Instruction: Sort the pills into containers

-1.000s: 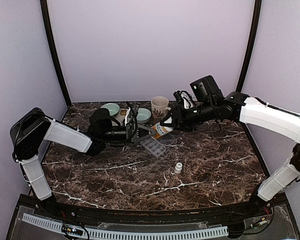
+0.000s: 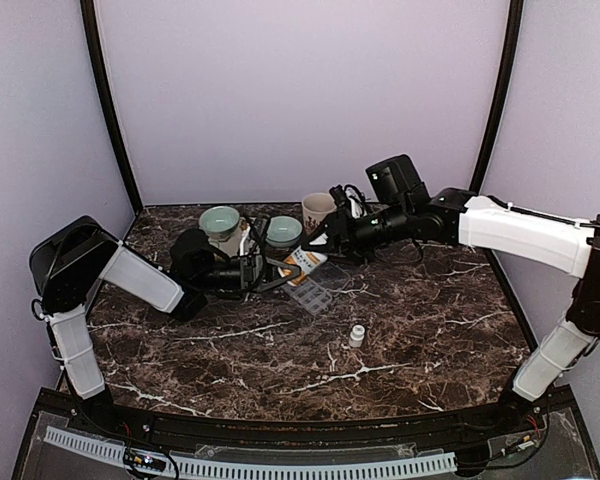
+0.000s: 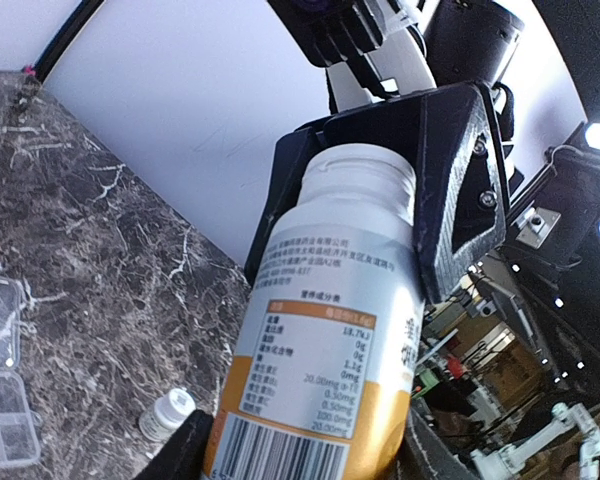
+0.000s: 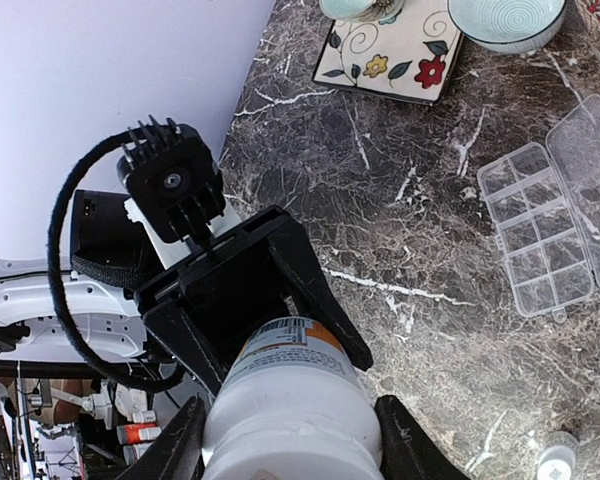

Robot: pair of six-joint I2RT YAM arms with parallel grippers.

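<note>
A white pill bottle with an orange-banded label hangs tilted above the table between my two grippers. My left gripper is shut on its lower body. At the bottle's white top end, my right gripper has one finger on each side; whether the pads press on it cannot be told. Below lies a clear compartment pill box, its lid open and the compartments in view looking empty. A small white bottle stands on the table to the right of the box.
Behind the box are two pale green bowls, a patterned mug and a flowered square tile. The marble table's front and right areas are mostly clear.
The bottle has shifted left and tipped more upright. My right gripper has moved left along with its top end, while the left gripper has moved slightly. The box and small bottle have stayed put.
</note>
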